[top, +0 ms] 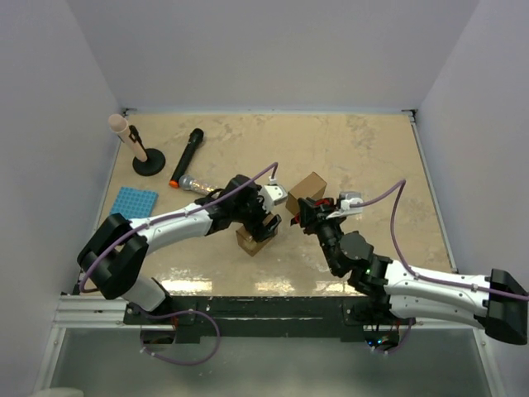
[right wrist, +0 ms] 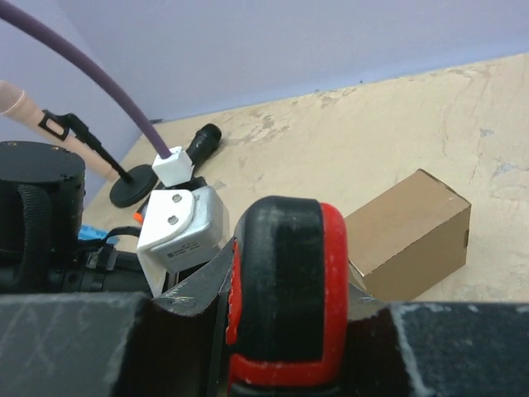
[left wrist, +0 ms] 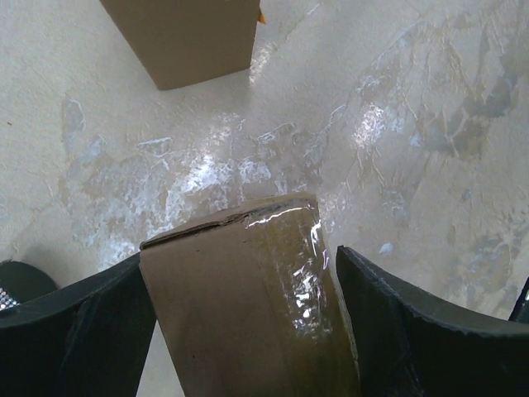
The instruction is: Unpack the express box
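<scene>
A taped cardboard box (top: 252,245) lies at the front middle, with my left gripper (top: 266,225) over it. In the left wrist view the box (left wrist: 252,302) sits between both fingers of the left gripper; whether they grip it is unclear. My right gripper (top: 314,217) is shut on a red-and-black tool (right wrist: 285,289), held just right of that box. A second box (top: 306,186) lies behind the right gripper, also in the right wrist view (right wrist: 409,231).
A blue mat (top: 132,203), a black microphone (top: 190,155), a glittery silver microphone and a stand (top: 149,163) occupy the left. The back right of the table is clear.
</scene>
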